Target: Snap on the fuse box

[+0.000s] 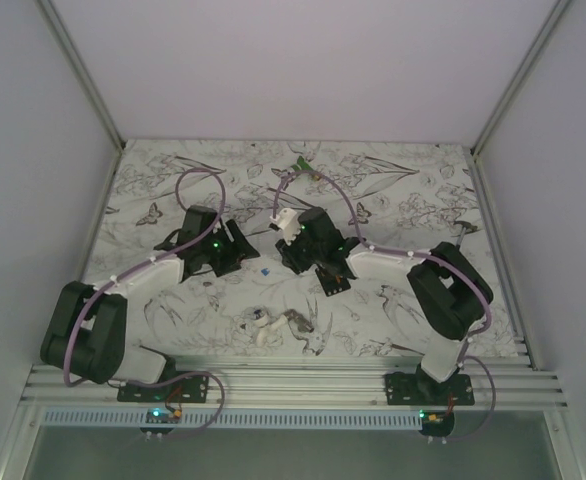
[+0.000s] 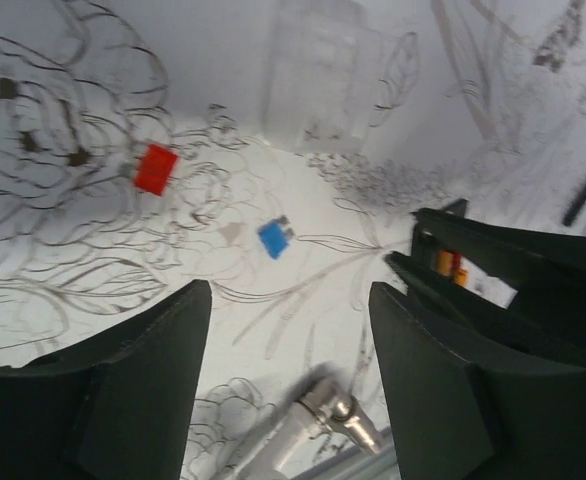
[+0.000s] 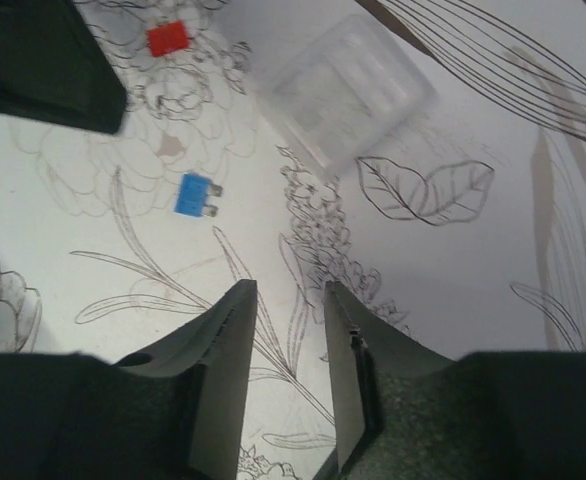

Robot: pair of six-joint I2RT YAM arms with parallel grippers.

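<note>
A small blue part (image 2: 274, 239) with two prongs lies on the patterned mat, with a red block (image 2: 155, 169) beside it and a clear plastic case (image 3: 344, 94) nearby. Both show in the wrist views. From above, my left gripper (image 1: 235, 250) hovers left of the blue part; its two fingers stand apart, with nothing visible between them. My right gripper (image 1: 289, 254) is right of the blue part, its fingertips parted by a gap in the right wrist view, nothing between them. I cannot tell which item is the fuse box.
A dark object (image 1: 335, 286) lies below the right arm. Metal and white tools (image 1: 273, 327) are near the front, a green item (image 1: 304, 166) at the back, and a hammer (image 1: 465, 225) at the far right.
</note>
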